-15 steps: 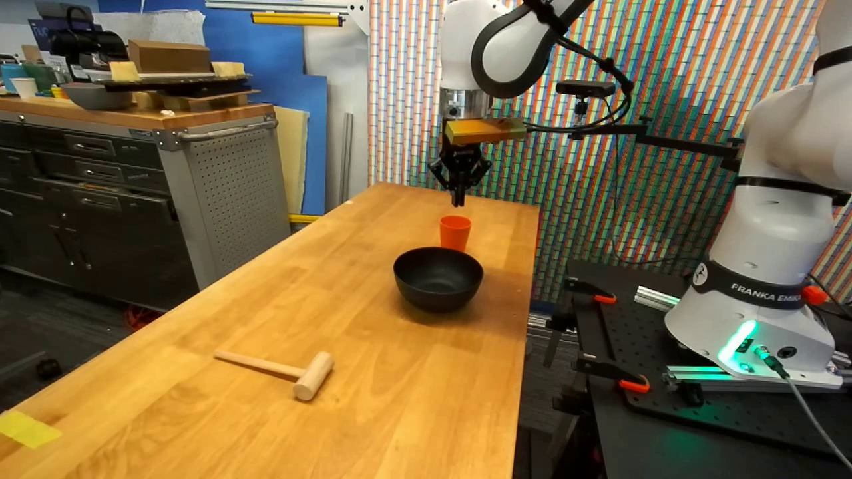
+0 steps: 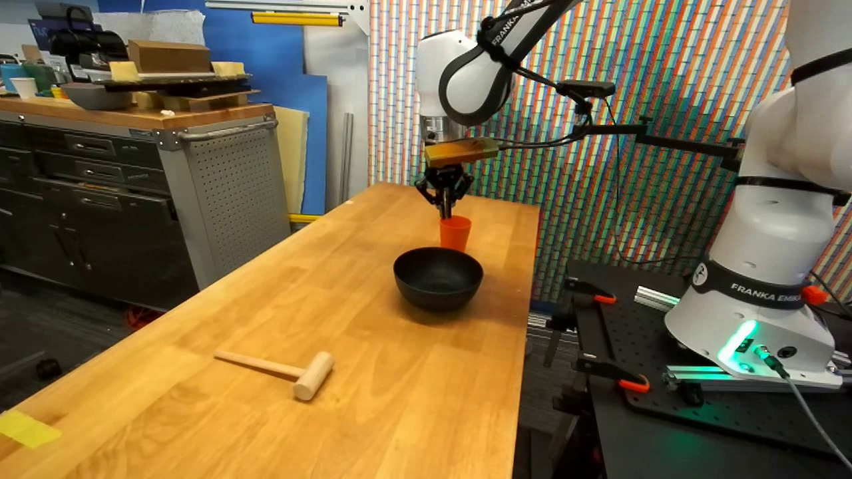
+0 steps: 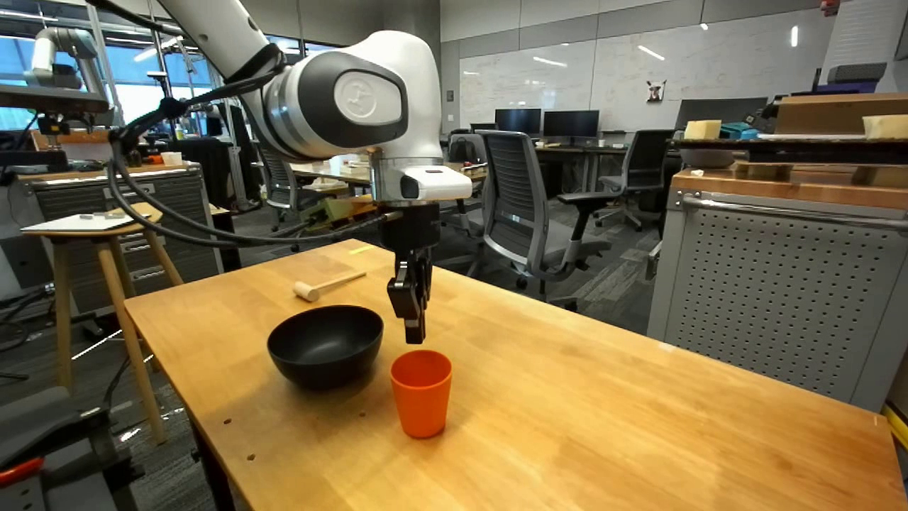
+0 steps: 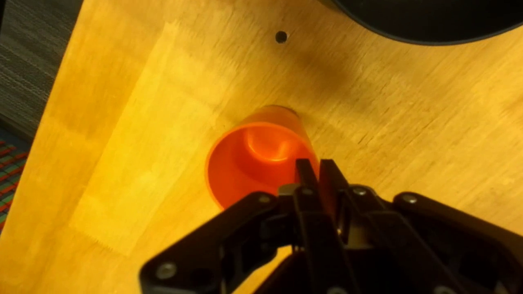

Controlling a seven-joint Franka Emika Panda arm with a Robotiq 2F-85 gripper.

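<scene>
An orange cup (image 3: 422,396) stands upright on the wooden table beside a black bowl (image 3: 325,345). Just above the cup's rim, on the side away from the second exterior camera, my gripper (image 3: 414,342) points straight down. Its fingers (image 4: 305,174) are drawn close together, leaving a narrow slit through which the cup's orange shows in the wrist view. No clear hold on the rim is visible, and the tips look apart from the cup (image 4: 235,169) in the second exterior view. Beyond the bowl lies a wooden mallet (image 2: 311,376).
The bowl (image 2: 437,279) is close to the cup, with the table's edge (image 2: 533,263) on the robot side. Bare tabletop (image 3: 596,400) extends away from the cup on the side opposite the bowl. The mallet sits well clear of the arm.
My gripper has come down and shifted left in the first exterior view, to the cup's rim. Cup, bowl and mallet have stayed where they were.
</scene>
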